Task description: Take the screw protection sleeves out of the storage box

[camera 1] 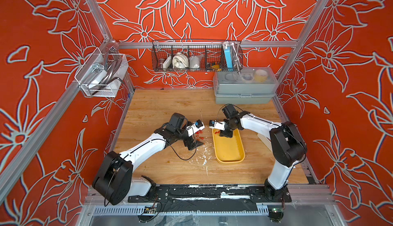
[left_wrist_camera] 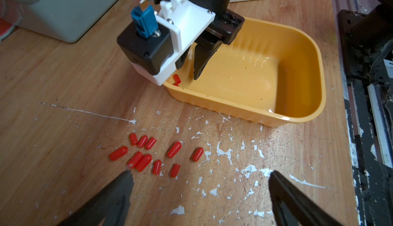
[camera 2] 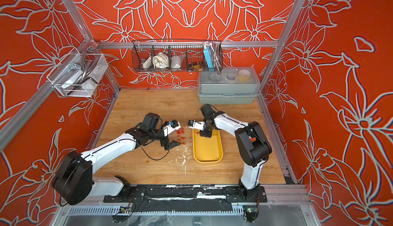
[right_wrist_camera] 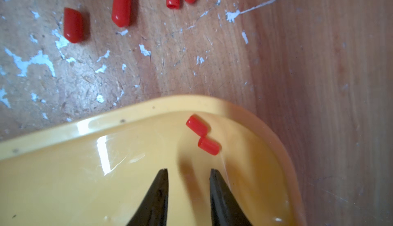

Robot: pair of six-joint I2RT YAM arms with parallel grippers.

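Note:
The yellow storage box (left_wrist_camera: 253, 82) sits right of centre. Two red sleeves (right_wrist_camera: 208, 146) lie in its far corner. My right gripper hangs open inside the box just short of them, with nothing between its fingers. Several red sleeves (left_wrist_camera: 143, 162) lie loose on the wooden table left of the box. My left gripper is open above the table beside them, its blurred fingertips apart, holding nothing.
A grey lidded container (camera 1: 243, 97) stands at the back right. Wire baskets (camera 1: 167, 58) hang on the back and left walls. The table's back left and front left are mostly clear.

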